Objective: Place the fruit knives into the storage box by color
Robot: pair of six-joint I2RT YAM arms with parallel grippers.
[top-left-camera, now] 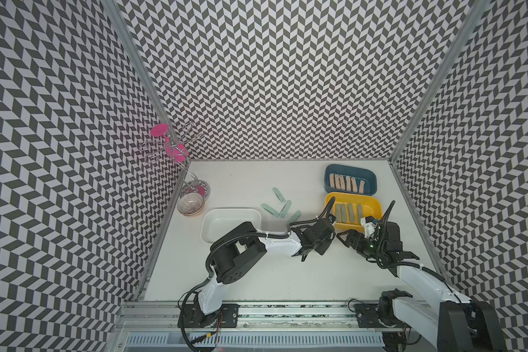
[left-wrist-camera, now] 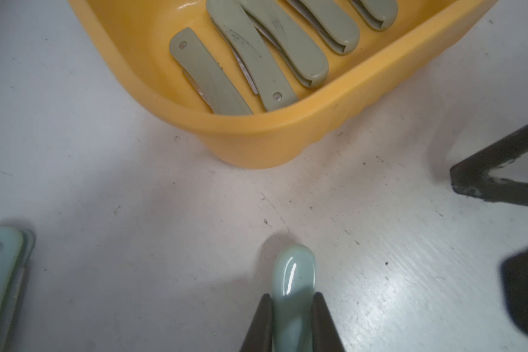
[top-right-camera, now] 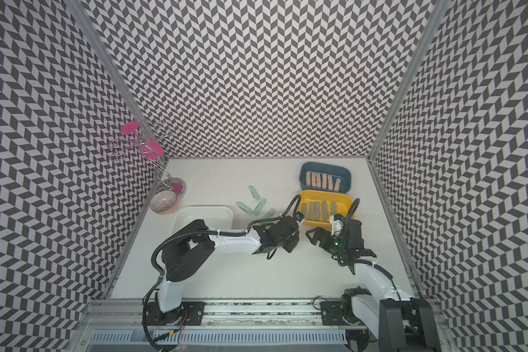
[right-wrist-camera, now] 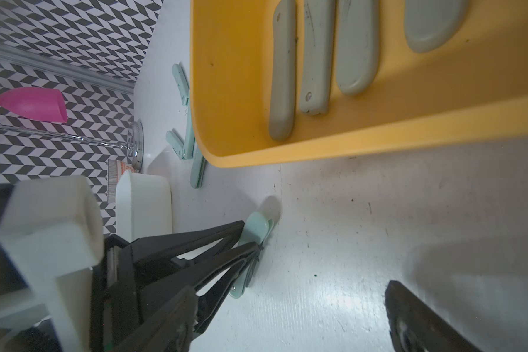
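My left gripper has its fingertips around a mint knife (left-wrist-camera: 294, 270) on the table in front of the yellow box (left-wrist-camera: 246, 140), closed on its sides in the left wrist view. The yellow box holds several grey-green knives (right-wrist-camera: 316, 58); the blue box (top-left-camera: 350, 168) behind holds several pink knives (top-left-camera: 346, 183). Several more mint knives (top-left-camera: 278, 193) lie loose on the table's middle. My right gripper stands open at the yellow box's front, with nothing between its fingers.
A white tray (top-right-camera: 202, 211) lies left of the loose knives, under the left arm's reach. A wire rack with pink items (top-left-camera: 176, 149) stands at the back left. The front of the table is mostly clear.
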